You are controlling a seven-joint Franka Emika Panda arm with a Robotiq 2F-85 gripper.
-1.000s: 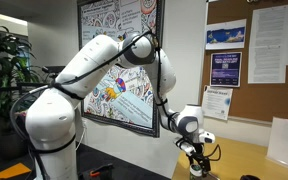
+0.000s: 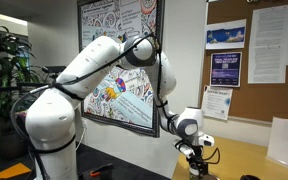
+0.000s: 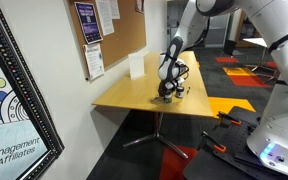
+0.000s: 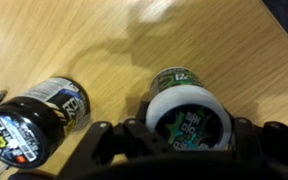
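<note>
In the wrist view a small jar point(image 4: 189, 118) with a white-rimmed lid and a green and dark label on top sits between the dark fingers. My gripper is shut on it. Left of it stands a second bottle point(image 4: 39, 125), black-lidded with a white and blue label, clear of the fingers. From outside, the gripper point(image 2: 197, 160) points down low over the wooden table point(image 2: 242, 160). Whether the held jar touches the table cannot be told.
Thin dark and metal parts show at the wrist view's left edge. Other small dark items point(image 3: 189, 91) stand near the gripper on the table point(image 3: 134, 97). A white panel point(image 3: 137, 66) rises at the wall side. The table's left half is clear.
The gripper and wrist are slightly lower than about a second ago. The rest of the scene looks the same.
</note>
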